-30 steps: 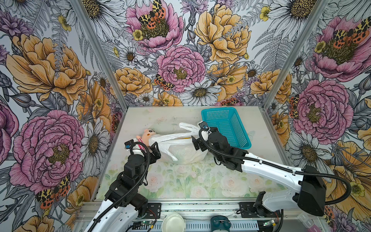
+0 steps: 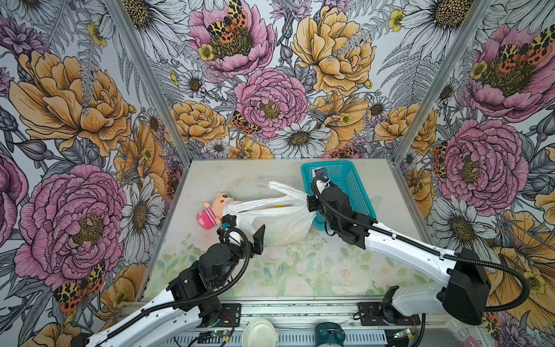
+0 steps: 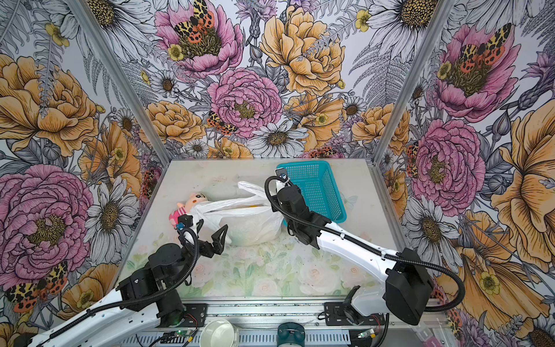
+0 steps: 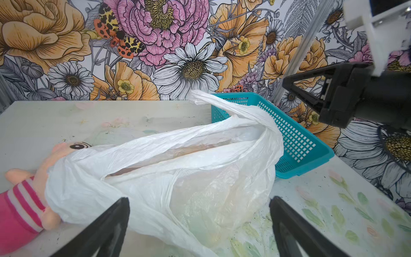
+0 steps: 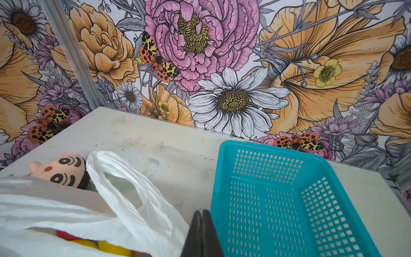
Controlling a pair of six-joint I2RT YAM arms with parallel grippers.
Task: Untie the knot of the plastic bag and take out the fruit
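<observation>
The white plastic bag (image 4: 222, 188) lies mid-table, its mouth slit between two crumpled bands. One handle (image 5: 115, 171) stands as a loop at the back right. Through the opening show yellow fruit (image 5: 113, 249) and something red (image 5: 66, 235). My right gripper is shut with nothing between its fingers, above the bag's right end; the handle loop lies outside them, to their left. My left gripper stands open at the bag's front left. A white strip of the bag passes between its fingers in view, not clamped.
A teal basket (image 5: 265, 201), empty in the part seen, stands right of the bag at the back. A pink plush toy (image 2: 214, 210) lies against the bag's left end. The table's front right (image 2: 347, 271) is clear.
The right gripper has gone from open to shut and moved right, toward the basket. Its fingers missed the bag's handle loop as they closed, and came together on nothing. My left gripper, still open, has moved right along the bag's front.
</observation>
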